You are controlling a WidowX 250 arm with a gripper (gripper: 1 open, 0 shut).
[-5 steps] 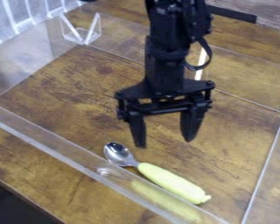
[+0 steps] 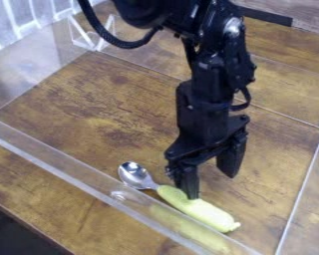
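A silver spoon (image 2: 136, 175) lies on the wooden table, and a long pale yellow object (image 2: 202, 211), like a corn cob or handle, lies to its right along the same line. My black gripper (image 2: 207, 174) hangs low over them, open, its left finger down by the yellow object beside the spoon and its right finger off to the upper right. Whether that finger touches the yellow object I cannot tell.
Clear plastic walls (image 2: 69, 165) border the wooden work area on several sides. Free wooden surface (image 2: 96, 110) lies to the left of the arm. A dark bar sits at the back.
My gripper has come down from above the table to just over the spoon and yellow object, turning somewhat on the way. The objects on the table look unmoved.
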